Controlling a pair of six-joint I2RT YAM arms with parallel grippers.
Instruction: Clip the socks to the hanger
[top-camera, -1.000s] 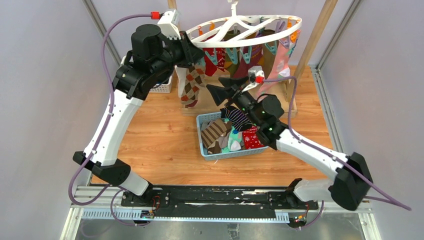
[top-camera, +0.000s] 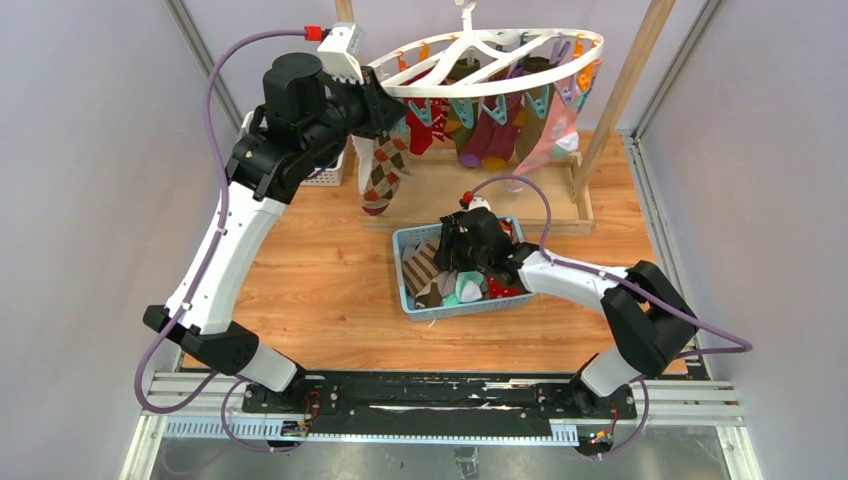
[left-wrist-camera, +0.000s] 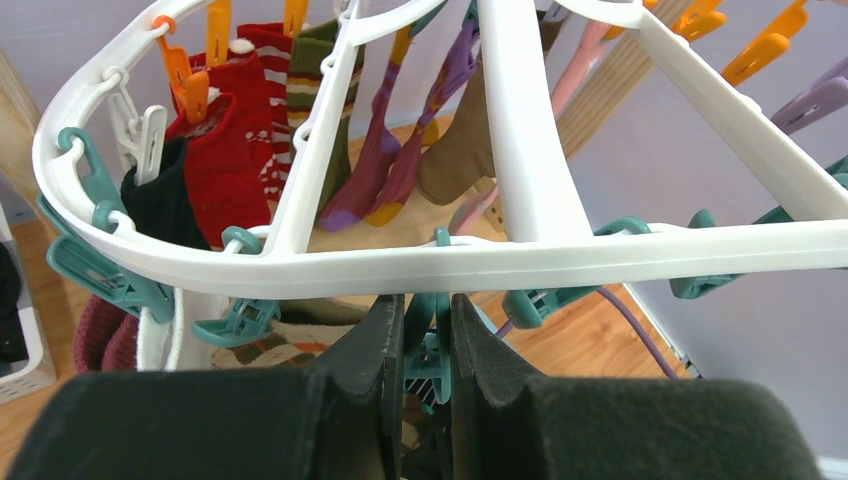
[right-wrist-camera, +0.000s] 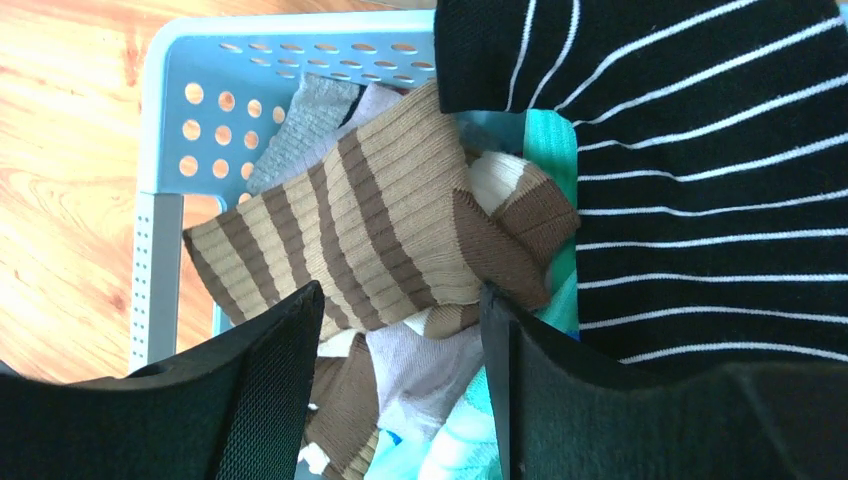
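At the near rim of the white hanger (top-camera: 500, 85), my left gripper is shut on a teal clip (left-wrist-camera: 443, 240). An argyle sock (top-camera: 385, 175) hangs at the hanger's left side. My right gripper is down in the blue basket (top-camera: 455, 310), open above a brown striped sock (right-wrist-camera: 350, 220). A black sock with white lines (right-wrist-camera: 700, 180) lies right of it, with grey and turquoise socks around.
Socks in several colours hang from clips round the hanger, above a wooden stand (top-camera: 575, 220). A white basket (top-camera: 325, 178) stands behind the left arm. The floor in front of the blue basket is clear.
My right gripper has come down from in front of the hanging socks into the blue basket. The left arm holds the same position.
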